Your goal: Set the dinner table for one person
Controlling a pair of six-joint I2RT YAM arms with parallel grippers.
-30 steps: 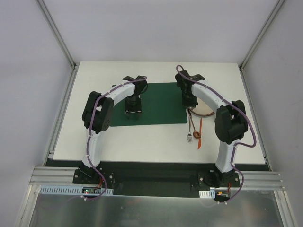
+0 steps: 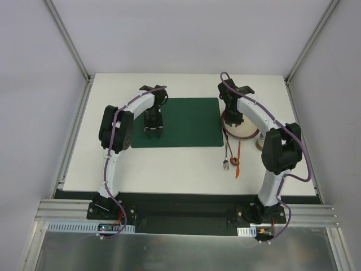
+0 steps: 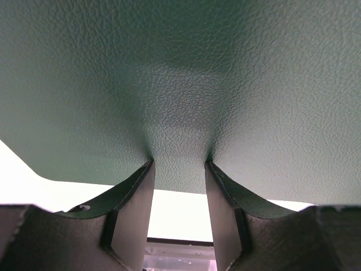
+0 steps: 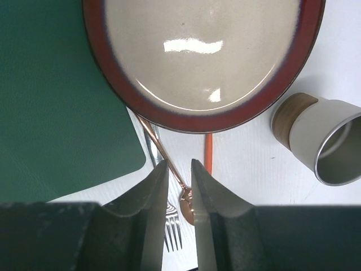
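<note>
A dark green placemat (image 2: 186,121) lies across the middle of the table, my left gripper low over it, open, fingertips apart with only mat between. My right gripper is part open above the right side, by a cream plate with a red-brown rim (image 4: 197,62). Just beside the mat lie a fork (image 4: 172,223), a copper spoon (image 4: 186,204) and an orange-handled utensil (image 4: 208,151), probably a knife, partly hidden by the gripper. A metal cup with a brown band (image 4: 338,149) stands right of the plate.
The white tabletop (image 2: 180,169) is clear in front of the mat, behind it and at the left. Grey walls bound the table at the back and sides.
My right gripper has moved right and back, from the mat's edge to over the plate. My left gripper has shifted slightly left and back, and the mat has shifted slightly.
</note>
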